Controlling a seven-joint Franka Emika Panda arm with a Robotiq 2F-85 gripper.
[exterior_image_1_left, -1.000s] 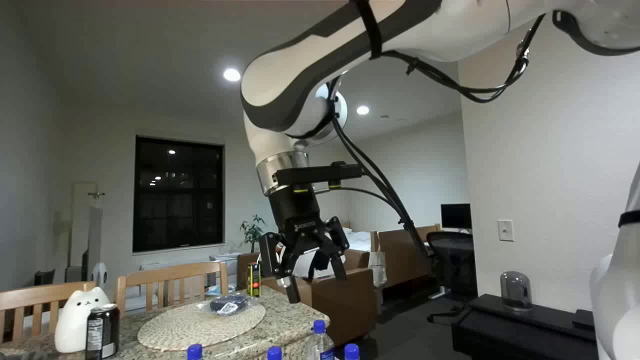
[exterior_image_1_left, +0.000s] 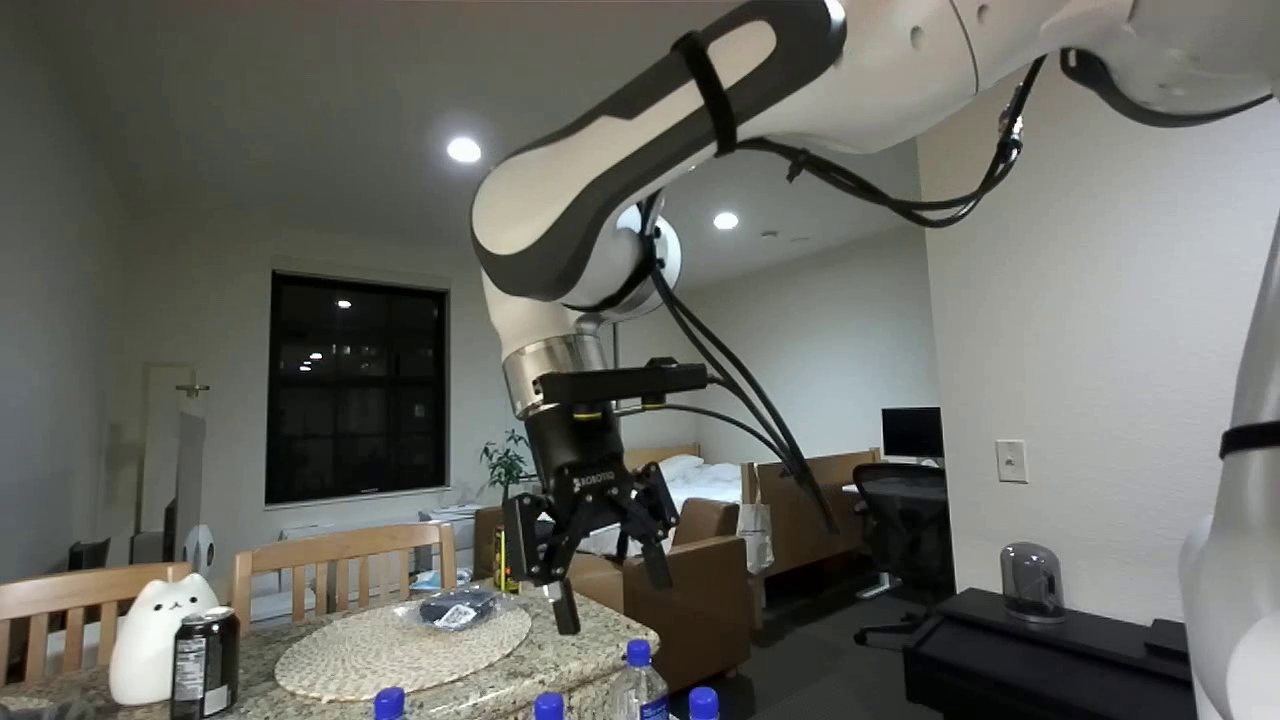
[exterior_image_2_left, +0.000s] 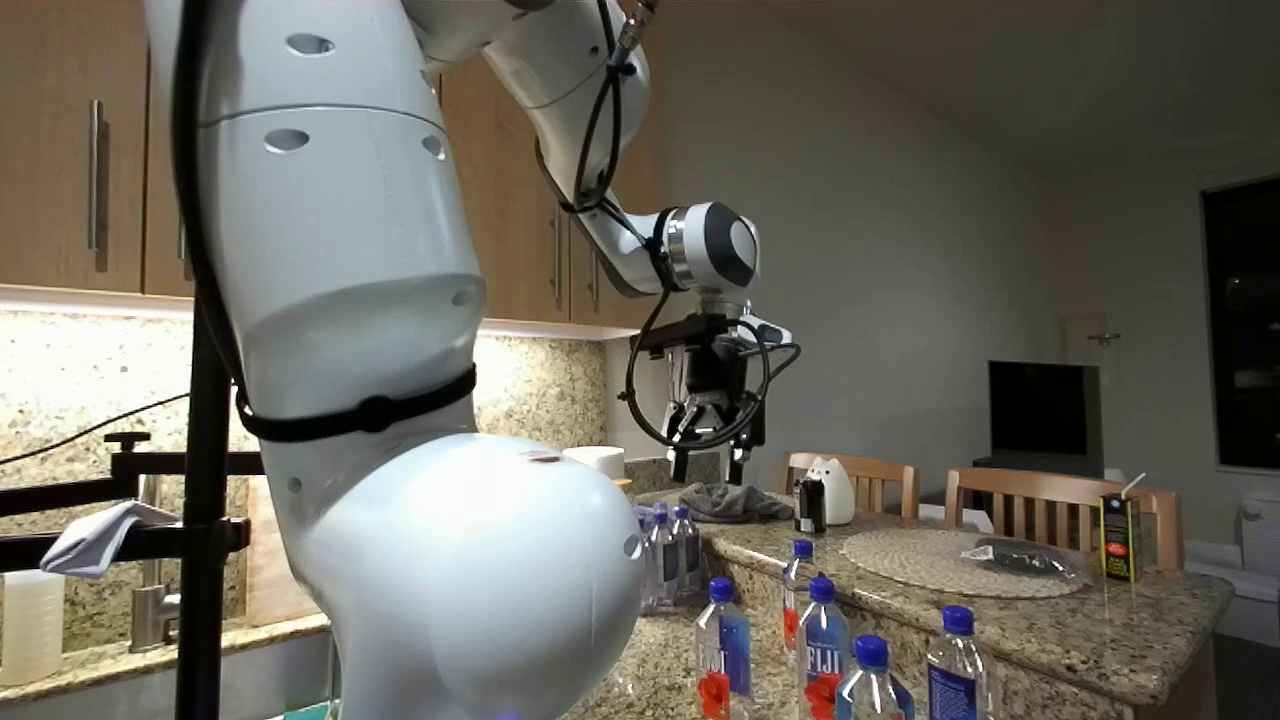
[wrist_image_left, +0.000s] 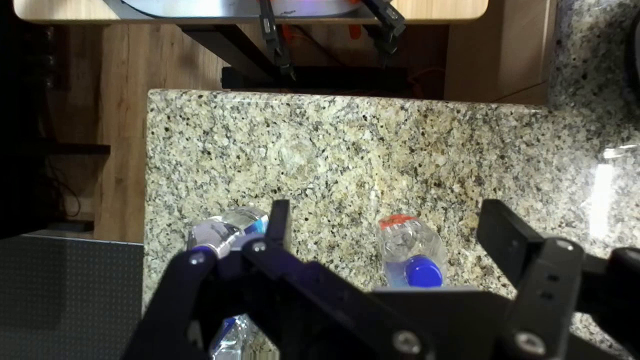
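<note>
My gripper (exterior_image_1_left: 614, 600) is open, its fingers pointing down and apart with nothing between them. In the wrist view, a clear water bottle (wrist_image_left: 411, 249) with a blue cap shows in the gap between the fingers, lower down on the granite counter. Another bottle (wrist_image_left: 231, 231) lies partly hidden behind the left finger. From the second exterior view, several blue-capped bottles stand upright in front, among them a FIJI bottle (exterior_image_2_left: 723, 654) and a clear one (exterior_image_2_left: 956, 672). The gripper hangs well above the bottle tops.
A raised granite counter (exterior_image_2_left: 1152, 636) holds a round woven mat (exterior_image_2_left: 876, 554), a plastic-wrapped item (exterior_image_1_left: 458, 610), a black can (exterior_image_1_left: 204, 666), a white cat figure (exterior_image_1_left: 154, 648) and a yellow-black carton (exterior_image_2_left: 1119, 540). More bottles (exterior_image_2_left: 672, 558) stand near the robot's base. The raised counter's far half (wrist_image_left: 324, 138) holds a grey cloth, the can and the cat figure.
The arm and gripper have shifted left and slightly, at the fingertips, downward in the first exterior view. The bottles and the items on the counter have not moved.
</note>
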